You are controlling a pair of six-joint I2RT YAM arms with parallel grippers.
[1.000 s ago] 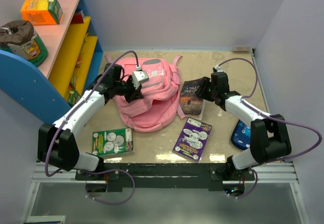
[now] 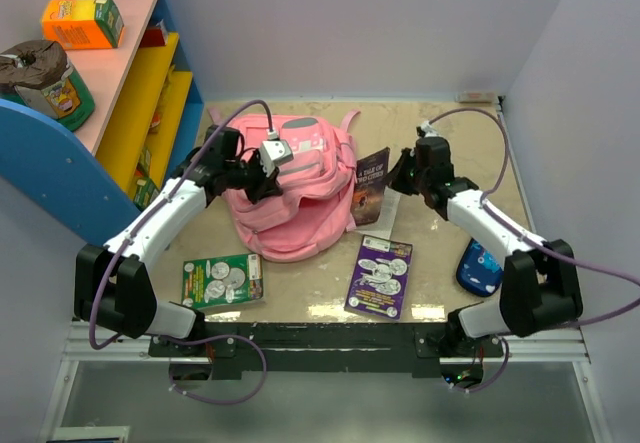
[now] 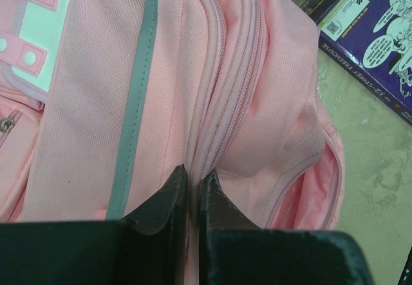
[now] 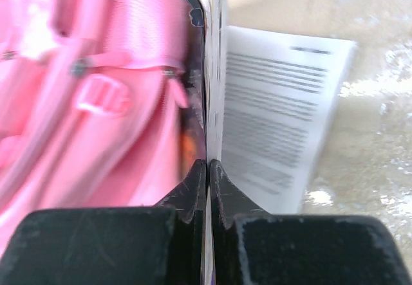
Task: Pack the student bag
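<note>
The pink backpack [image 2: 300, 223] lies at the table's centre. My left gripper is shut on its zippered fabric edge. My right gripper is shut on the edge of the dark "A Tale of Two Cities" book [image 2: 368, 188], which is raised edge-on beside the bag, with its printed white pages hanging open. A purple book [image 2: 379, 277] lies flat in front of them, a green book [image 2: 222, 281] at the front left, and a blue pouch [image 2: 479, 267] at the right.
A shelf unit [image 2: 60, 198] with boxes and packs stands at the left. Walls close the back and right. Bare table [image 2: 450, 108] shows at the back right.
The dark book has been tilted up by my right gripper, uncovering its white pages. The right arm has shifted slightly; the left arm has not moved.
</note>
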